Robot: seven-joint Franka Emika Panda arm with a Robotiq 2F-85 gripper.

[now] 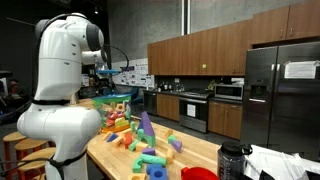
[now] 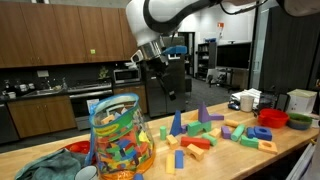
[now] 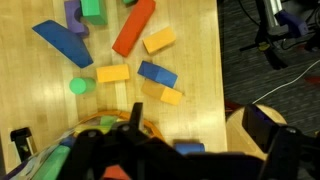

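Observation:
My gripper stands open, its dark fingers [image 3: 129,135] apart and nothing held between them. It hangs in the air above the wooden table, close to the block-filled container [image 2: 119,140] in exterior view 2. Below it in the wrist view lie a blue block [image 3: 157,73], an orange block [image 3: 161,92] and another orange block [image 3: 112,73]. A green cylinder [image 3: 80,86], a blue triangle [image 3: 62,38] and a red block [image 3: 134,27] are farther off. Part of the container [image 3: 95,125] shows at lower left, partly hidden by a finger.
More loose blocks lie across the table, including a purple cone [image 1: 147,125] and a blue ring [image 2: 263,133]. Red [image 2: 271,118] and green bowls [image 2: 299,121] stand at the right in exterior view 2. A round wooden stool [image 3: 239,133] sits beyond the table edge.

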